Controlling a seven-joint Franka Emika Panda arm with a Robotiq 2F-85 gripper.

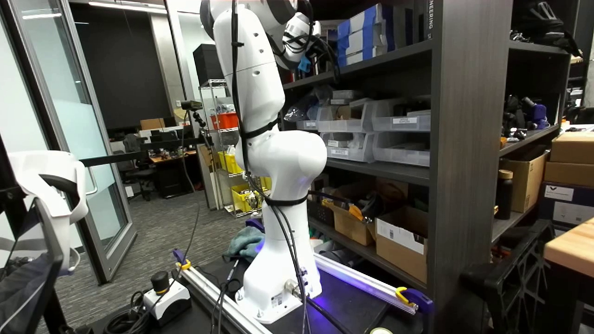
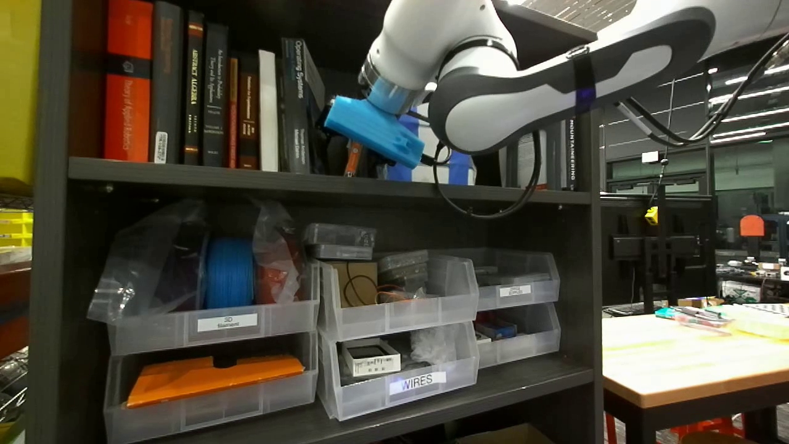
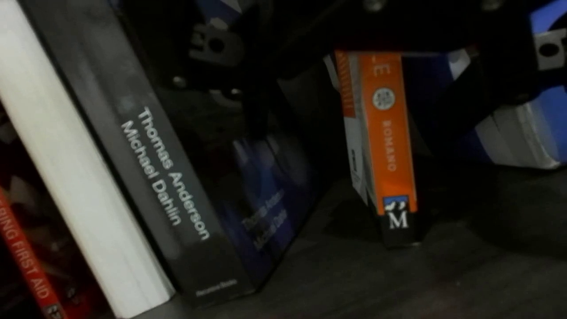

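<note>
In the wrist view a thin orange book (image 3: 393, 138), marked ROMANO, stands on the dark shelf board (image 3: 329, 271). My gripper is open, its dark fingers apart on either side of the book's upper part. Whether either finger touches the book cannot be made out in the dark. From exterior view 2, the blue cover (image 2: 373, 129) by the gripper is in front of the upper bookshelf, with the orange spine's lower end just below it; the fingertips are hidden there.
Left of the gap leans a thick grey book (image 3: 159, 159) beside a white book (image 3: 79, 159). A blue and white box (image 3: 523, 133) stands on the right. Below the shelf are clear bins (image 2: 399, 303). A cable (image 2: 481, 214) loops under the wrist.
</note>
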